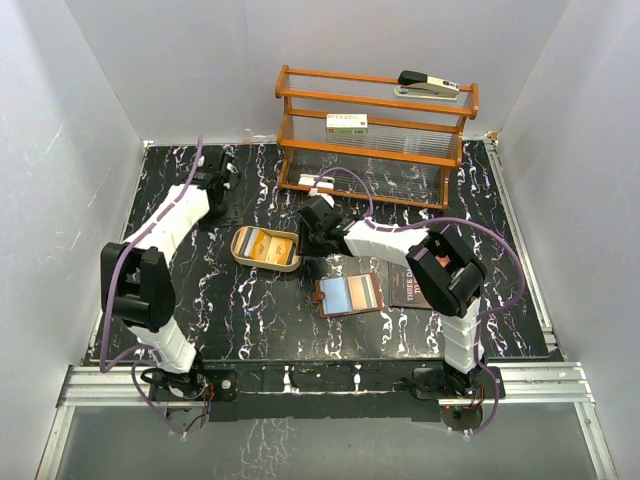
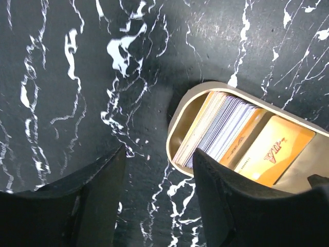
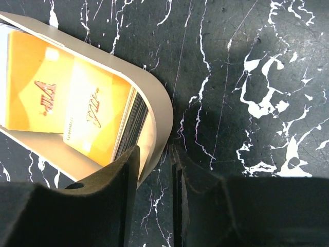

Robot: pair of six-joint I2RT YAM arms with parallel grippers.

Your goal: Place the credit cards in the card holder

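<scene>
A beige oval box (image 1: 240, 262) stands left of the table's middle, holding a stack of cards (image 2: 221, 126) at its left end and orange cards (image 3: 40, 82) lying flatter. My left gripper is open and empty beside the box's left end; its right fingertip overlaps the box's edge in the left wrist view. At the box's right end, my right gripper stands open, the end wall running down between its fingers. A gap shows between that wall and the right finger. A brown wallet-like case (image 1: 348, 312) with blue and tan faces lies front right of the box.
A wooden rack (image 1: 375, 140) stands at the back, carrying a stapler (image 1: 428, 86) and a small box (image 1: 346, 124). A dark red book (image 1: 408, 288) lies partly under the right arm. The front left of the table is clear.
</scene>
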